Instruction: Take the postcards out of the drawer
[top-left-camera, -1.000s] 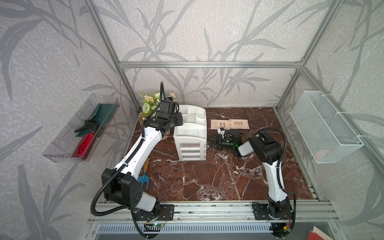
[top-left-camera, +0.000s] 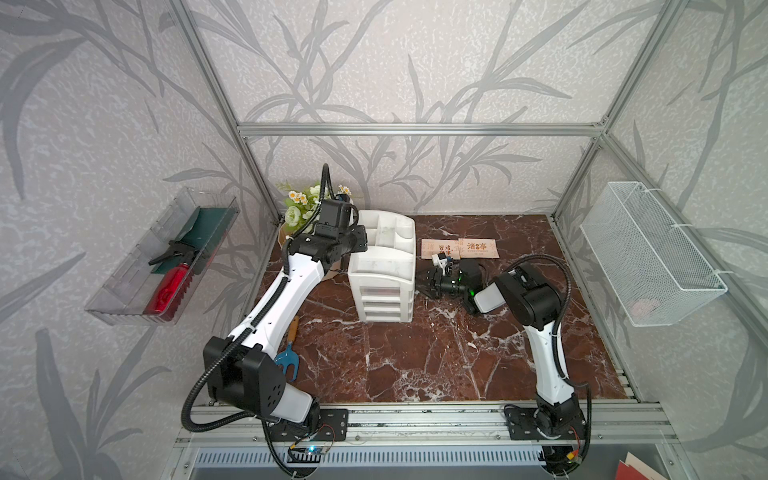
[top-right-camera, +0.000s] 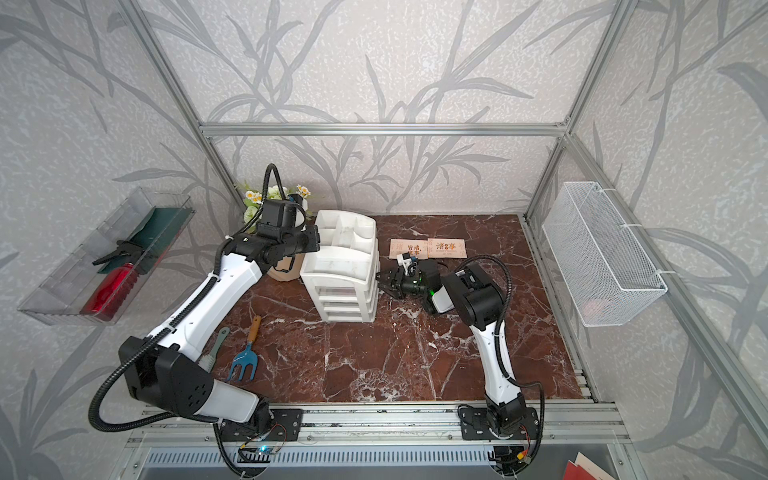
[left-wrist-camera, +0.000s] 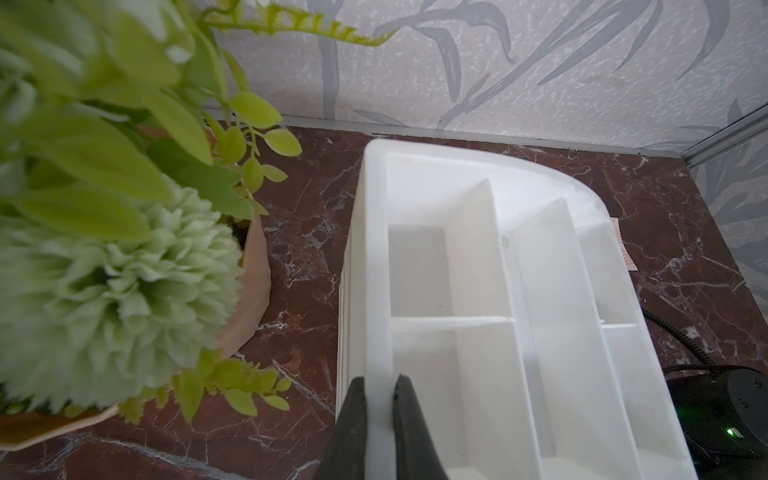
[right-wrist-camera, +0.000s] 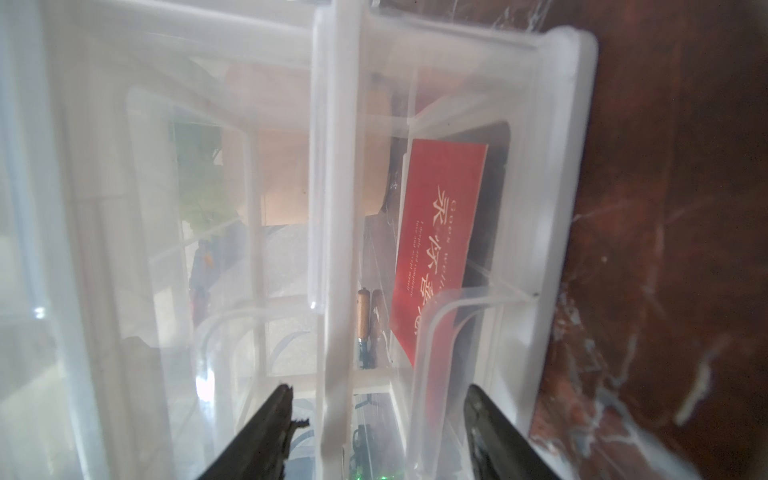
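Note:
A white drawer organizer (top-left-camera: 381, 260) stands mid-table. Above it my left gripper is shut on the organizer's left rim, beside open top compartments. At its right side my right gripper is part open, facing the clear drawer fronts, with a drawer divider and handle area between and beyond its fingers. Through the clear plastic of one drawer (right-wrist-camera: 520, 96) a red postcard (right-wrist-camera: 436, 224) shows. Two pale postcards (top-left-camera: 477, 247) lie flat on the table behind the right gripper.
A flower pot (left-wrist-camera: 244, 280) is left of the organizer. Garden tools (top-right-camera: 244, 356) lie at front left. A white wire basket (top-left-camera: 648, 248) hangs on the right wall, a clear bin (top-left-camera: 120, 296) on the left. The front middle table is clear.
The organizer and the left gripper have shifted very slightly to the right. The right gripper has moved slightly left, toward the organizer.

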